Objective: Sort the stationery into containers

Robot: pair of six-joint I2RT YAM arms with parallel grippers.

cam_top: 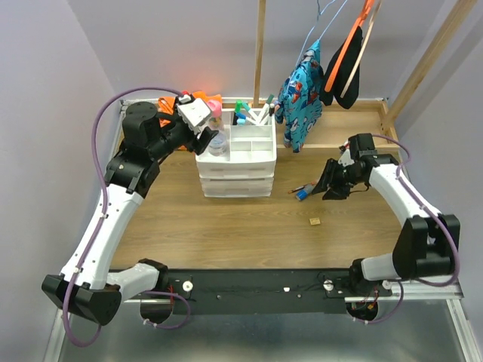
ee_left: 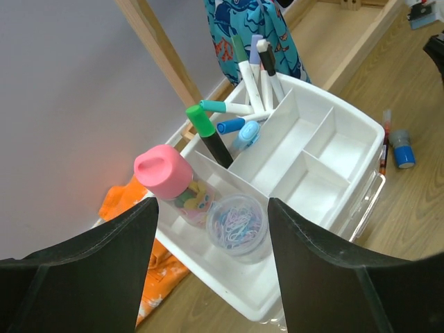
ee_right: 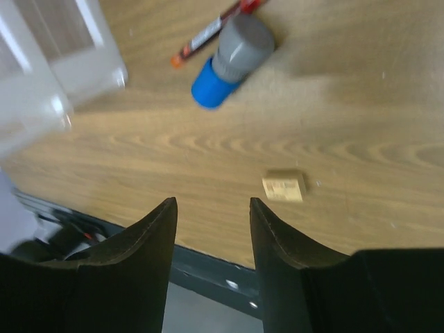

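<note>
A white organizer (cam_top: 253,143) stands at the back centre. Its rear section holds several markers (ee_left: 253,90), one with a green cap, and its left section a pink-lidded jar (ee_left: 166,173) and a clear tub of paper clips (ee_left: 238,225). My left gripper is over that left section, fingers parted and empty. On the table right of the organizer lie a small bottle with a blue cap (ee_right: 211,87) and a red pen (ee_right: 205,38). Nearer the front is a small tan block (ee_right: 284,186). Above the table, my right gripper is open with nothing between its fingers.
Orange cloth (ee_left: 156,277) lies behind and left of the organizer. A blue patterned bag (cam_top: 300,94) and a black one (cam_top: 343,68) hang at the back. The table's front left (cam_top: 189,234) is clear.
</note>
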